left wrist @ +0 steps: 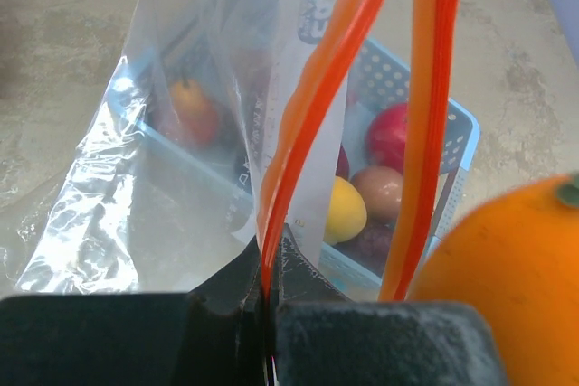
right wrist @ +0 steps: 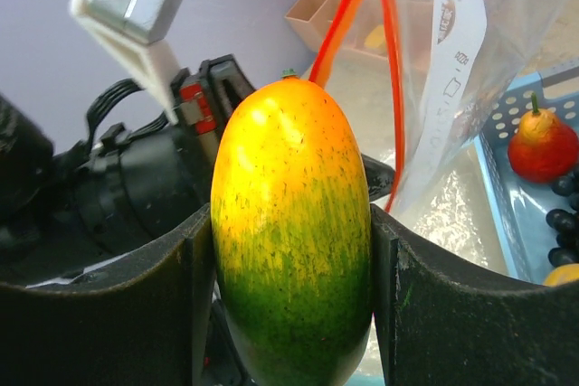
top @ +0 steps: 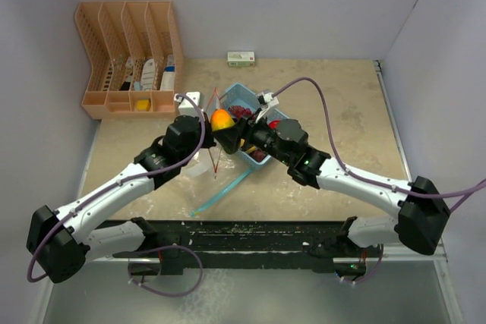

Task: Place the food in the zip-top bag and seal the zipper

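The clear zip top bag hangs upright, its mouth edged by two orange strips that stand apart. My left gripper is shut on one strip of that rim. A large orange-and-green mango is gripped between the fingers of my right gripper, which is shut on it. In the top view the mango is close beside the left gripper, at the bag's mouth. Whether it is past the rim, I cannot tell.
Behind the bag lies a light blue basket with several fruits, among them a red one and a yellow one. A tan divided rack stands back left. The table's right side is clear.
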